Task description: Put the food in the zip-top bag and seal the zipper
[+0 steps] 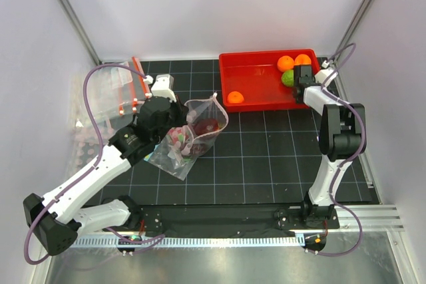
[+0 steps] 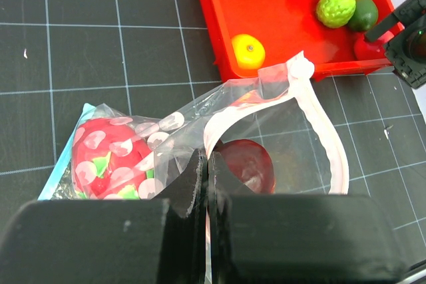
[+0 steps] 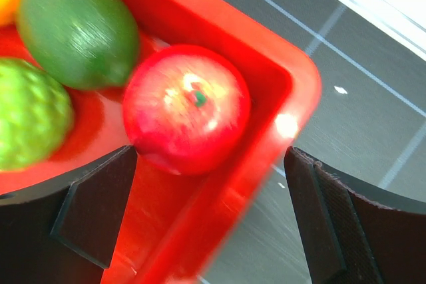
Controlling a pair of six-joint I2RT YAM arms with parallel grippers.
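Observation:
The clear zip top bag [image 1: 174, 155] lies on the dark tiled table with its mouth held wide. My left gripper is shut on the bag's pink zipper rim [image 2: 225, 115]. Inside the bag are a dark red round food [image 2: 247, 166] and a red, green-leaved one [image 2: 110, 157]. Over the near right corner of the red tray, my right gripper stands open, one finger inside the tray and one outside. The red apple-like fruit [image 3: 188, 110] sits just beyond those fingers, with nothing between them. Beside it are a dark green avocado [image 3: 78, 28] and a bumpy green fruit [image 3: 30, 114].
The red tray [image 1: 256, 106] stands at the back right, its raised rim close to my right fingers. Two orange fruits [image 1: 285, 64] lie at its far right, another orange fruit [image 1: 235, 98] near its left side. More clear bags [image 1: 100, 98] lie at the left. Front right table is free.

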